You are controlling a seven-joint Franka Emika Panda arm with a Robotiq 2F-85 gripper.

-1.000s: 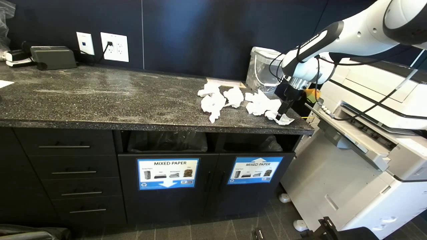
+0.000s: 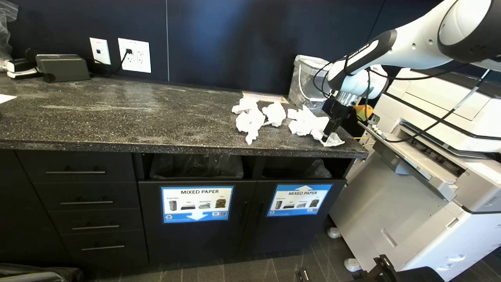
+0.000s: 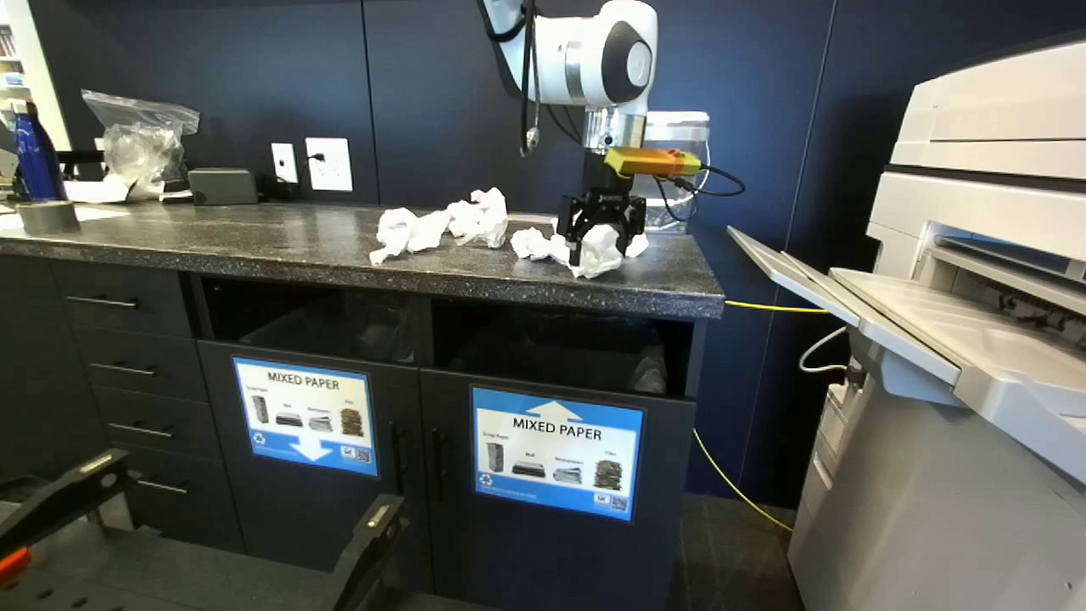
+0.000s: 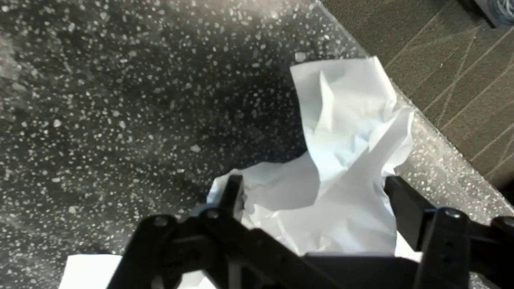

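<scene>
Several crumpled white papers lie on the dark speckled counter [image 2: 155, 117]. My gripper is open, its black fingers [image 4: 233, 192] on either side of one crumpled paper [image 4: 337, 202] near the counter's front edge. From the second exterior view, the gripper [image 3: 601, 249] points down over that same paper [image 3: 601, 255], low at the counter top. Whether the fingers touch it I cannot tell. Behind it lies another crumpled paper [image 2: 303, 121], and to the left are more wads [image 2: 249, 121].
A clear plastic bin [image 2: 307, 80] stands behind the papers against the wall. Below the counter are two open slots [image 3: 555, 346] over doors with Mixed Paper signs [image 3: 555, 448]. At the right stands a large printer [image 2: 422, 188]. The counter's left half is mostly free.
My gripper has shifted slightly left in the first exterior view, still low at the front paper. The papers look almost unmoved.
</scene>
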